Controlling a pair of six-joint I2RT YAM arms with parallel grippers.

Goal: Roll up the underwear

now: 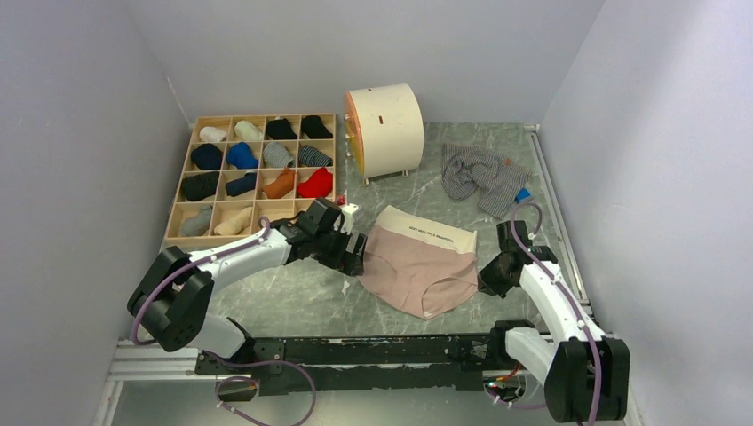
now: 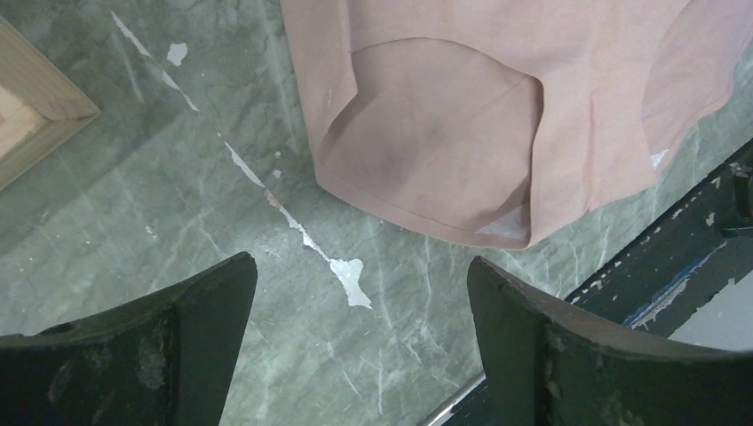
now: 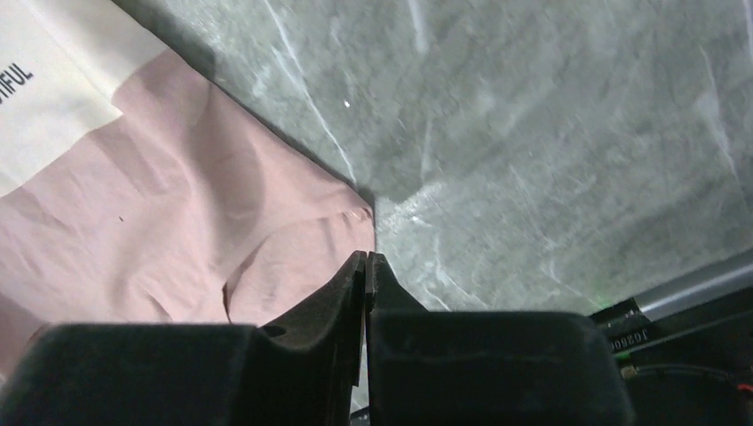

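Note:
Pink underwear with a cream lettered waistband (image 1: 417, 262) lies spread on the grey table, waistband toward the back. My left gripper (image 1: 353, 257) hovers open by its left end; the left wrist view shows folded cloth (image 2: 444, 133) beyond the empty fingertips. My right gripper (image 1: 487, 282) is at the right lower corner, its fingertips closed together; in the right wrist view the cloth's corner (image 3: 337, 204) lies just beyond them, and whether they pinch any fabric is hidden.
A wooden grid box (image 1: 249, 207) of rolled garments stands back left. A white drum (image 1: 386, 129) is at the back, a grey striped cloth (image 1: 479, 169) back right. The front left table is clear.

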